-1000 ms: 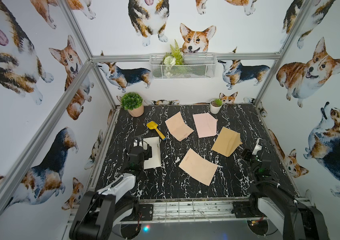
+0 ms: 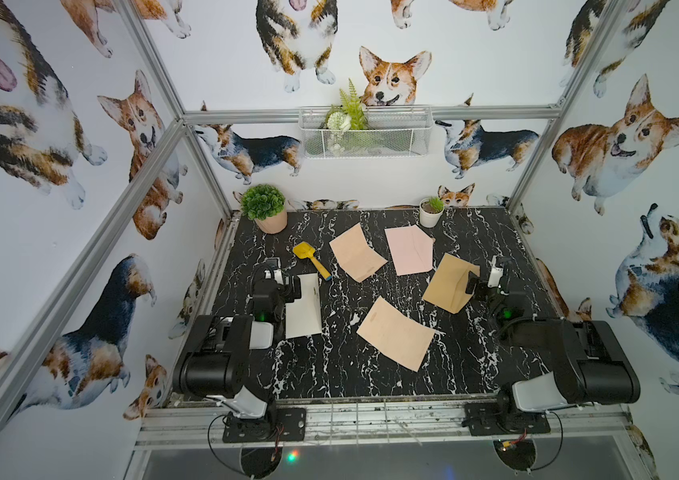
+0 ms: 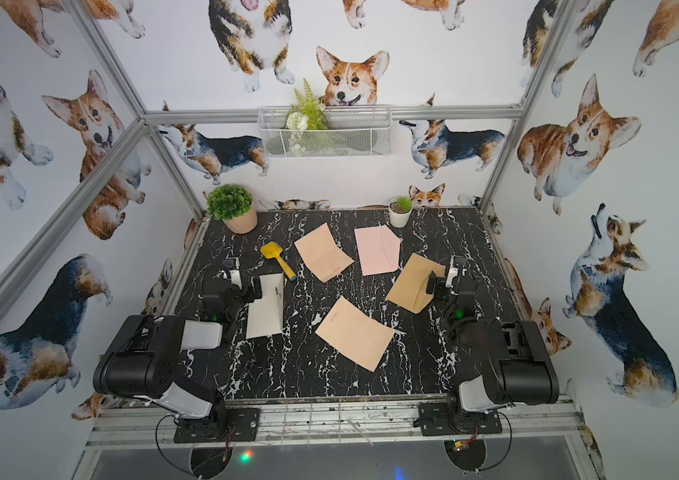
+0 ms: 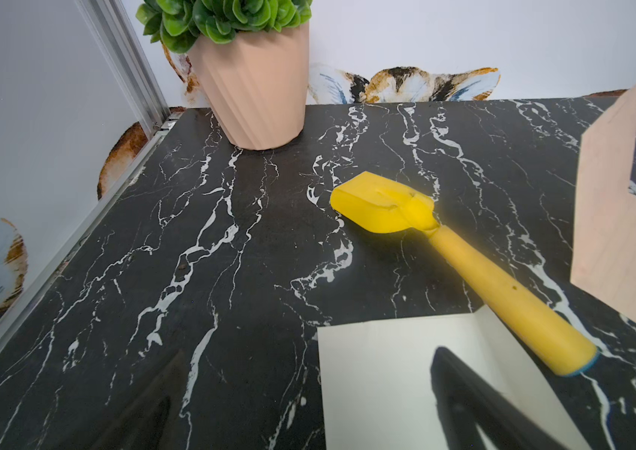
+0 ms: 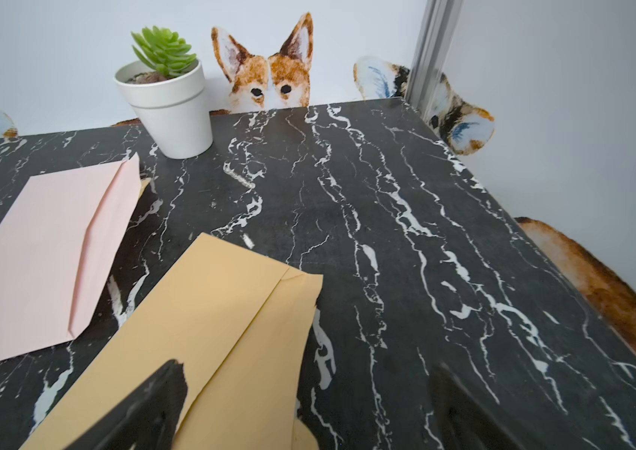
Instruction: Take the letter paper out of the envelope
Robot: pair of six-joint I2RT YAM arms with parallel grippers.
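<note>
In the top left view my right gripper (image 2: 487, 273) stands open at the right side of the tan envelope (image 2: 449, 284). In the right wrist view its left finger (image 5: 154, 401) overlaps the tan envelope's lower part and the other is over bare table. My left gripper (image 2: 282, 276) is open by the white folded paper (image 2: 305, 308), its right finger (image 4: 467, 397) in front of that paper in the left wrist view. Nothing lies gripped in either. A pink envelope (image 2: 409, 249) lies at the back. Whether any envelope holds a letter cannot be told.
Two peach sheets, one creased (image 2: 357, 253) and one in front (image 2: 397, 336), lie between the arms. A yellow scoop (image 4: 512, 300) touches or nearly touches the white paper. Potted plants, one large (image 2: 265, 209) and one small (image 2: 430, 212), stand at the back.
Both arms have moved. The right gripper came in from the front to the tan envelope's edge, and the left gripper also moved toward the back. The papers look unmoved.
</note>
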